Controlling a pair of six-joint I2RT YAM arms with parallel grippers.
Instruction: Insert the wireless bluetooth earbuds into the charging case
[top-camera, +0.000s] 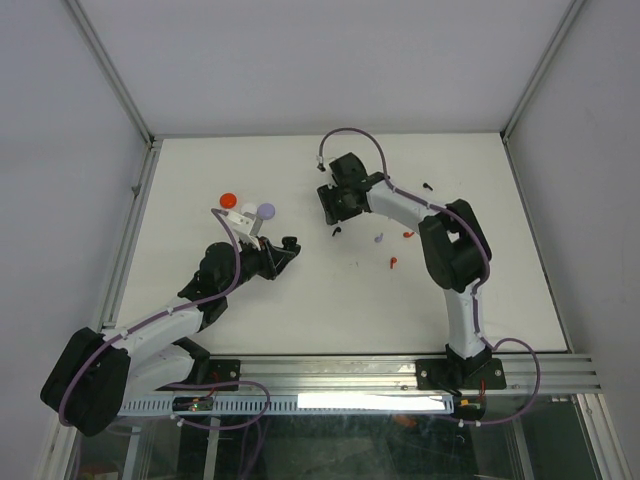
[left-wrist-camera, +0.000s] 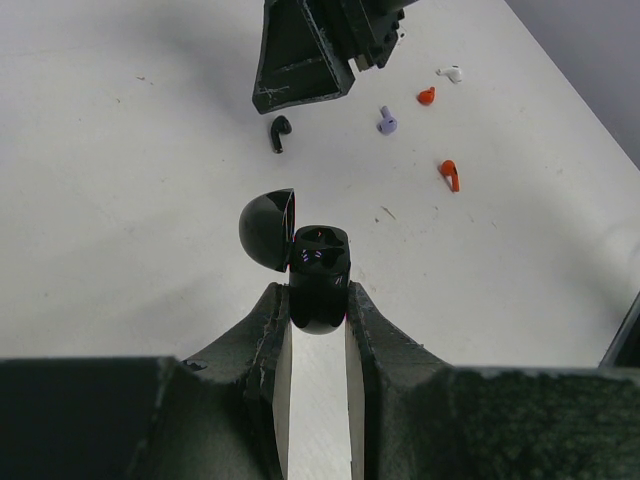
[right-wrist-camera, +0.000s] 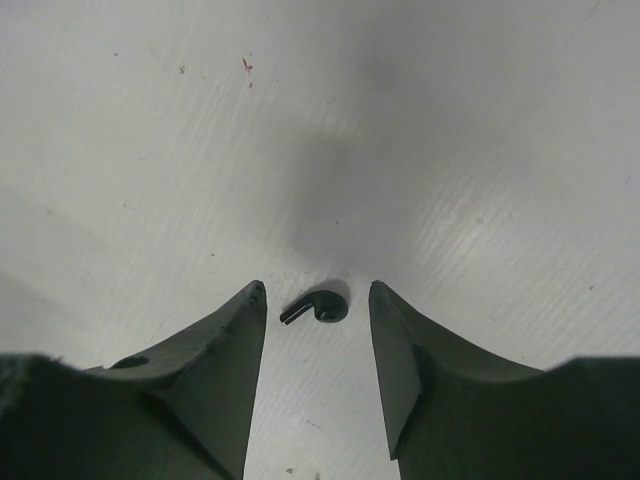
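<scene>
In the left wrist view my left gripper is shut on the black charging case (left-wrist-camera: 318, 280), its lid raised. In the top view it holds the case left of the table's middle. My right gripper (top-camera: 330, 210) hangs to the upper right of it, fingers apart. A black earbud (top-camera: 337, 231) lies by that gripper; in the right wrist view this earbud (right-wrist-camera: 330, 306) sits between and just beyond the two fingertips, on the white table.
Red (left-wrist-camera: 449, 175) and purple (left-wrist-camera: 388, 124) earbuds lie to the right. Red, white and purple round cases (top-camera: 228, 200) stand at the back left. The front middle of the table (top-camera: 350, 310) is clear.
</scene>
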